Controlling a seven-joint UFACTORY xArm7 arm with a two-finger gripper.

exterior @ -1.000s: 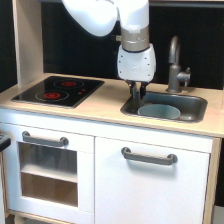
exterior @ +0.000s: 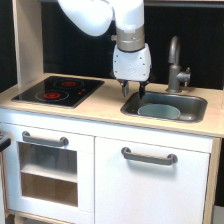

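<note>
My gripper [exterior: 133, 92] hangs from the white arm above the left edge of the dark sink [exterior: 129, 106]. Its two dark fingertips stand apart, and I see nothing between them. Inside the sink lies a round, pale blue-green plate [exterior: 158, 111], to the right of the gripper and lower than it. The front edge of the basin hides part of that plate.
A dark faucet [exterior: 174, 68] rises behind the sink, right of the arm. Left on the wooden counter [exterior: 98, 104] is a black stovetop [exterior: 58, 91] with red rings. The counter between stovetop and sink is clear. White cabinet doors with grey handles are below.
The gripper has shifted left and slightly up, from over the sink to its left edge. Its fingertips, close together before, are now spread. The plate appears unmoved.
</note>
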